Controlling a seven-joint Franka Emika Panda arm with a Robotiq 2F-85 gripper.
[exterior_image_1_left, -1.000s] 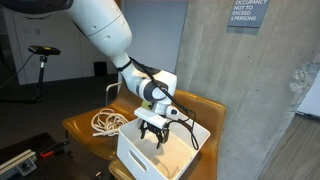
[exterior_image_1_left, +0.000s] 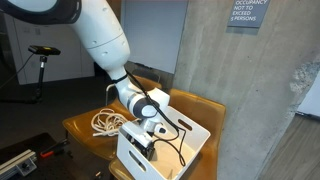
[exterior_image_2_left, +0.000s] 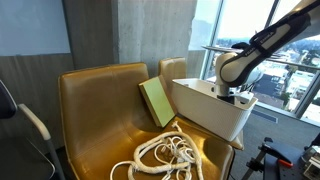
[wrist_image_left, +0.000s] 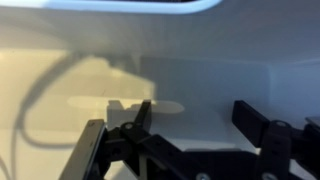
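A white box (exterior_image_1_left: 137, 160) stands on the seats, its open top facing up. My gripper (exterior_image_1_left: 148, 142) reaches down inside it, and in the second exterior view the box wall (exterior_image_2_left: 228, 118) hides most of the fingers. Seen from the wrist, the gripper is open, with a wide gap between the left fingers and the right side. Nothing shows in that gap but the pale box interior (wrist_image_left: 200, 85), crossed by a curved shadow. No object can be made out inside the box.
A coil of white rope (exterior_image_2_left: 163, 154) lies on the brown chair seat beside the box. Behind it a green block (exterior_image_2_left: 156, 102) leans against the backrest (exterior_image_2_left: 105, 100). The box walls closely surround the gripper. A concrete wall (exterior_image_1_left: 250, 90) rises behind.
Over the last second the arm has lowered, taking the gripper from the box opening down into it. The box and rope look unmoved.
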